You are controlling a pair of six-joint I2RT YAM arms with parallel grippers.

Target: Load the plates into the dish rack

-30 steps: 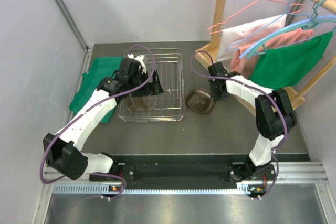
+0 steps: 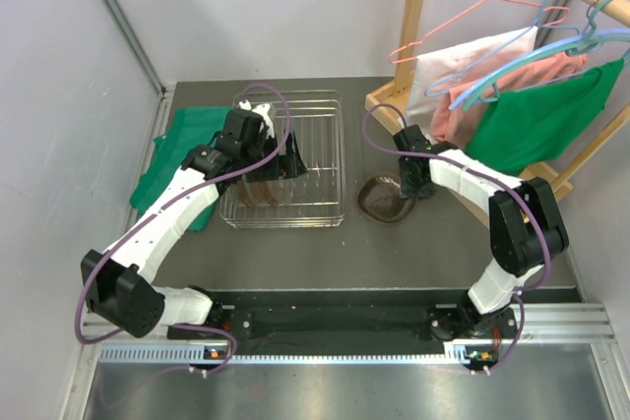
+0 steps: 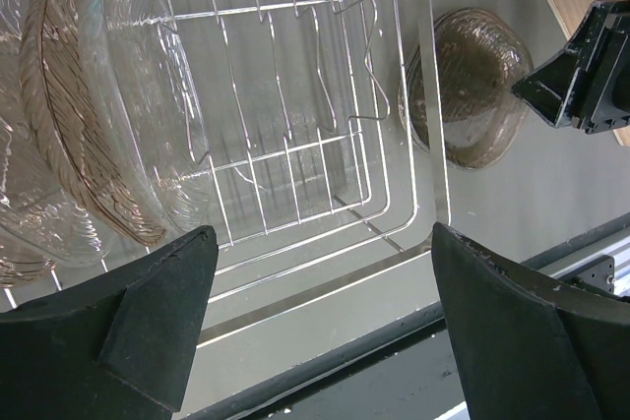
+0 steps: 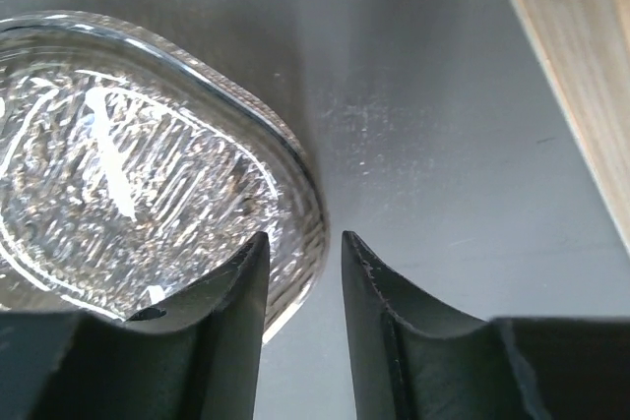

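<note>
A brown ribbed glass plate [image 2: 385,199] lies on the dark table right of the wire dish rack [image 2: 330,135]. At its right edge my right gripper [image 2: 417,188] stands open. In the right wrist view, the rim of this plate [image 4: 128,174] passes between the two fingertips, one finger [image 4: 236,292] over the plate and the other outside it; whether they touch it I cannot tell. Over the rack hangs my left gripper, open and empty. Clear and brown plates stand on edge in the rack, among them a clear plate [image 3: 138,95] and a brown plate [image 3: 59,95].
A wooden clothes stand [image 2: 409,27] with hangers and cloths rises at the right, its base [image 4: 581,46] close to the right gripper. Green cloth [image 2: 182,145] lies left of the rack. Bare table shows in front of the rack.
The loose plate has shifted slightly right and toward the front edge, and my right gripper has moved the same way beside it. The left arm has stayed still.
</note>
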